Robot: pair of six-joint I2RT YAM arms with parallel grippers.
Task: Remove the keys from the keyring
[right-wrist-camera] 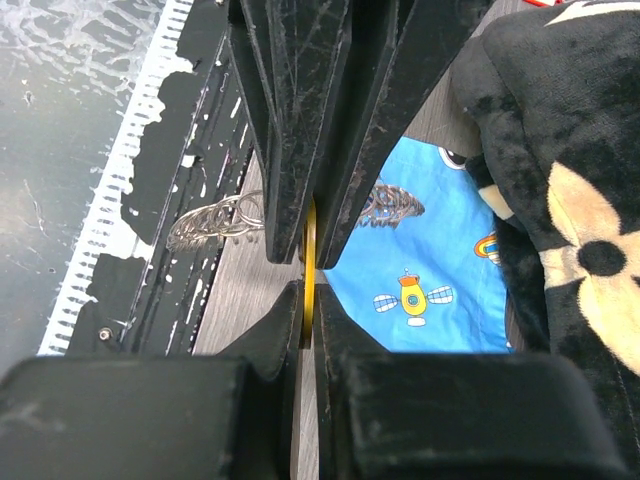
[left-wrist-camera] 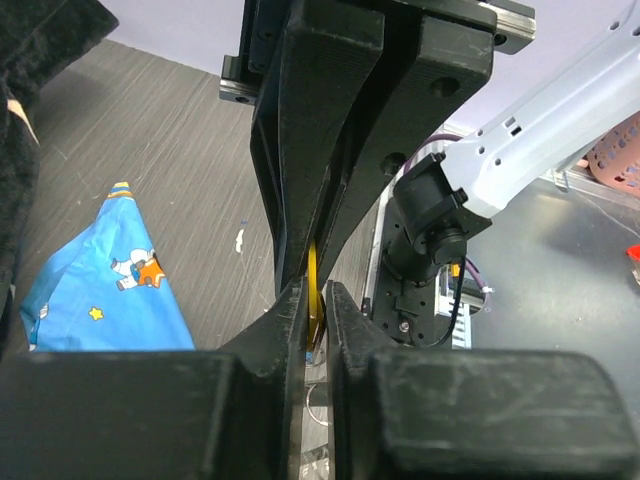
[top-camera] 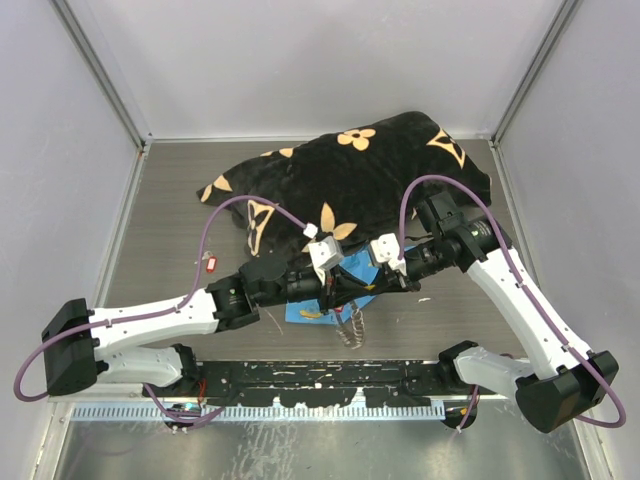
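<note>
Both grippers meet at the centre front. My left gripper (top-camera: 350, 293) and my right gripper (top-camera: 378, 283) point at each other around a thin yellow piece (left-wrist-camera: 312, 290), which runs between both sets of fingers. The right gripper is shut on it; the left one's fingers are nearly together around it, whether closed on it cannot be told. A coiled wire keyring (right-wrist-camera: 205, 225) hangs behind the fingers in the right wrist view and dangles below them in the top view. Whether any key is attached is hidden.
A blue cloth (right-wrist-camera: 420, 320) lies beneath the grippers. A black blanket with flowers (top-camera: 290, 180) covers the back of the wooden floor. A small red-and-white object (top-camera: 211, 262) lies at the left. The wooden floor shows at both sides.
</note>
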